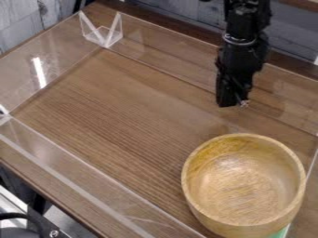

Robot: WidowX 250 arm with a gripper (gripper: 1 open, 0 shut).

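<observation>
My black gripper (232,95) hangs over the right rear of the wooden table, low near its surface, with the arm rising to the top edge of the view. Its fingertips are dark and small; nothing shows between them, and it appears shut.
A large yellow bowl (243,166) fills the front right, with a bit of something green under its edge. A clear plastic holder (102,30) stands at the back left. The table's middle and left (99,112) are otherwise bare. A wall runs along the back.
</observation>
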